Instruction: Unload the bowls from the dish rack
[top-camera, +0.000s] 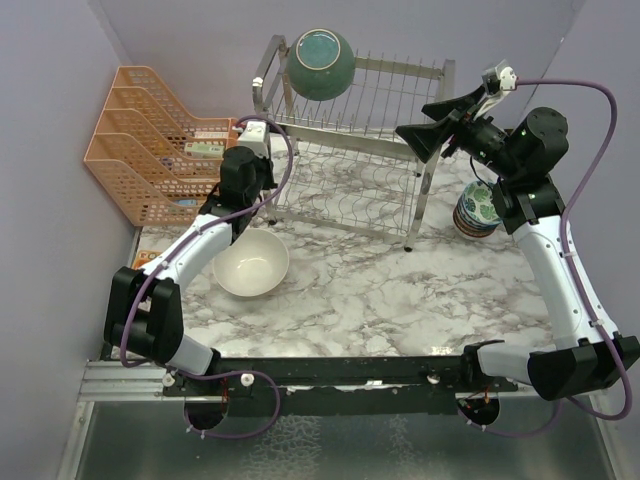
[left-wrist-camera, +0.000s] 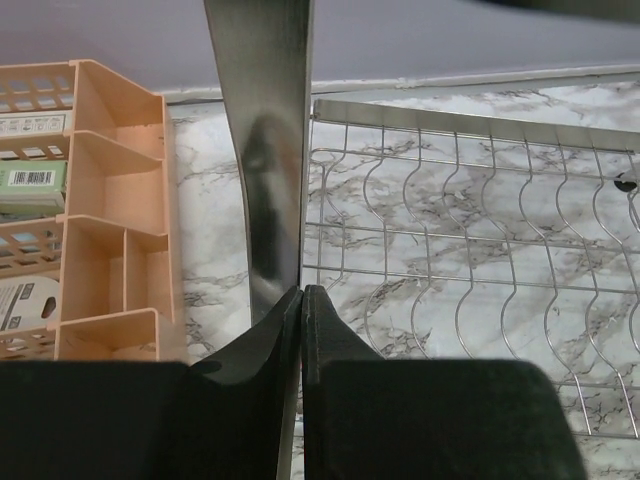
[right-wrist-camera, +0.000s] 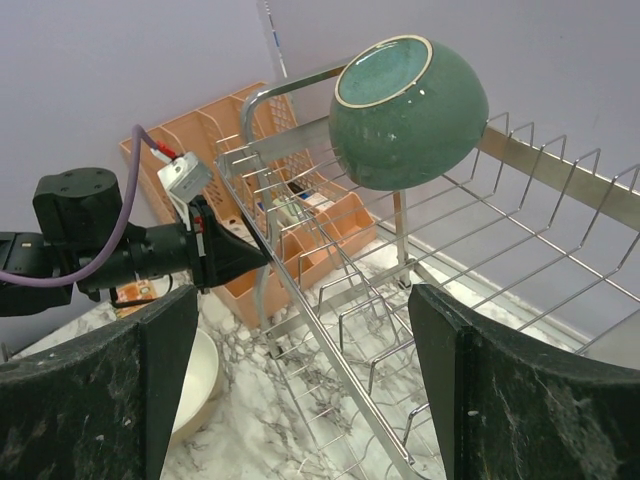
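A green bowl (top-camera: 320, 65) (right-wrist-camera: 405, 115) rests upside down on the upper tier of the metal dish rack (top-camera: 360, 138) (right-wrist-camera: 336, 350), at its back left. My left gripper (top-camera: 262, 175) is shut at the rack's left upright, with nothing visible between its fingers. My right gripper (top-camera: 432, 128) stands open over the rack's right end, its two fingers wide apart in the right wrist view. A white bowl (top-camera: 250, 262) sits on the marble counter at front left, and a stack of bowls (top-camera: 478, 212) stands right of the rack, partly behind the right arm.
An orange compartment organiser (top-camera: 145, 140) (left-wrist-camera: 120, 190) with small boxes stands left of the rack, against the wall. The marble counter (top-camera: 370, 305) is clear in front of the rack. The lower tier shows bare wires.
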